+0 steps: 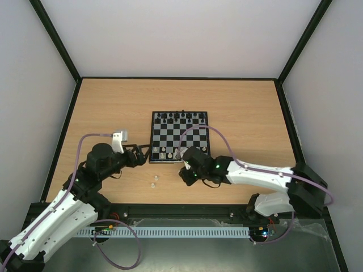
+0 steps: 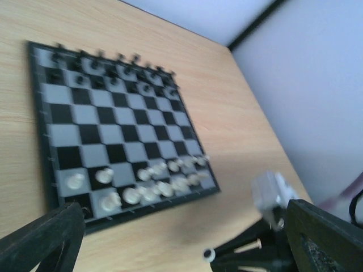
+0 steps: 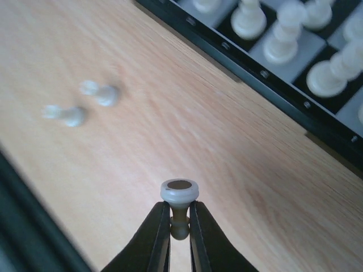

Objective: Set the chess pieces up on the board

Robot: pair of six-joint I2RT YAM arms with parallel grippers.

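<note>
The chessboard (image 1: 180,136) lies mid-table, dark pieces (image 1: 182,115) along its far side and white pieces (image 2: 148,194) along its near side. My right gripper has a white chess piece (image 3: 179,191) pinched between its fingertips, its pale round end towards the camera, off the board's near edge. That piece (image 2: 209,255) also shows in the left wrist view. My left gripper stands open at the board's left near corner, nothing between its fingers. Two loose white pieces (image 3: 106,94) rest on the table.
Bare wood (image 3: 170,130) lies between the loose pieces and the board's rim (image 3: 249,62). The table's dark near edge (image 3: 34,209) runs close to the loose pieces. The right arm and its purple cable (image 1: 266,171) cover the board's near right area from above.
</note>
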